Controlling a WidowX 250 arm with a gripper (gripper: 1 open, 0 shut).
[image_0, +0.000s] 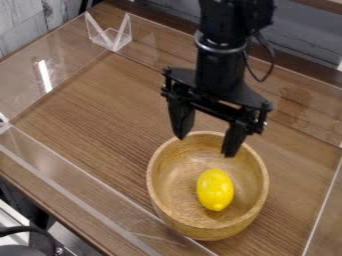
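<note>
A yellow oval object (214, 189) lies in a tan bowl (171, 190) on the wooden table. My black gripper (207, 125) hangs just above and behind the bowl, open, with its two fingers spread wide to left and right and nothing seen between them. The arm reaches down from the top of the view.
A clear, thin-walled container (110, 32) stands at the back left. The wooden table (80, 120) is clear to the left and right of the bowl, with edges at the far left and lower left.
</note>
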